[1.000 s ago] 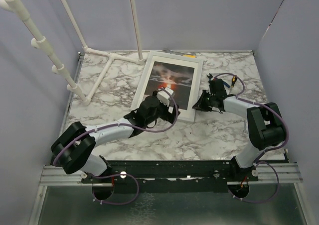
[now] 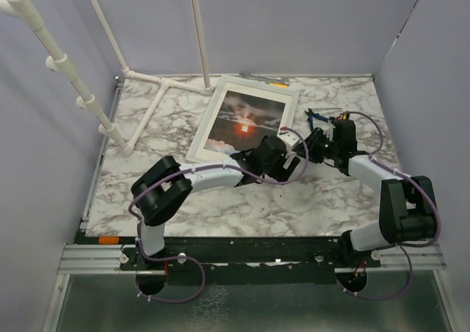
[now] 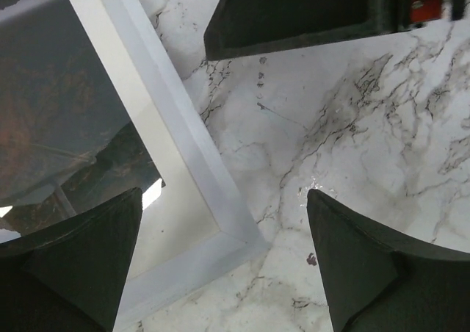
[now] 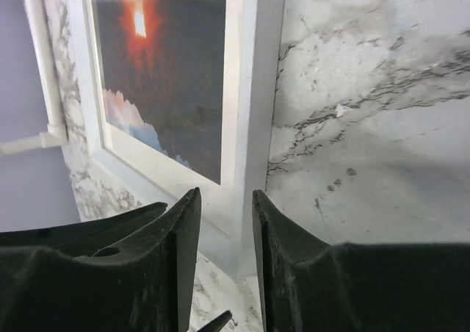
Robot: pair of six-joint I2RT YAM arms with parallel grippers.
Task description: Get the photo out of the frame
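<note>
A white picture frame (image 2: 291, 112) lies face up and slightly turned at the back of the table, with a dark sunset photo (image 2: 239, 115) inside it. In the left wrist view, my left gripper is wide open above the frame's near right corner (image 3: 235, 236), nothing in its grasp. My right gripper is part open, with the frame's right border (image 4: 248, 126) and near corner appearing between its fingers. Whether they touch the border cannot be told. From above, my left gripper hides that near right corner.
Tools with blue (image 2: 317, 117) and yellow handles lie on the right, partly behind my right arm. White pipes (image 2: 150, 115) stand at the back left. Bare marble (image 2: 242, 211) is free at the front. My two grippers are close together.
My left arm has swung right, from over the photo to the frame's near right corner. The right arm has drawn a little to the right.
</note>
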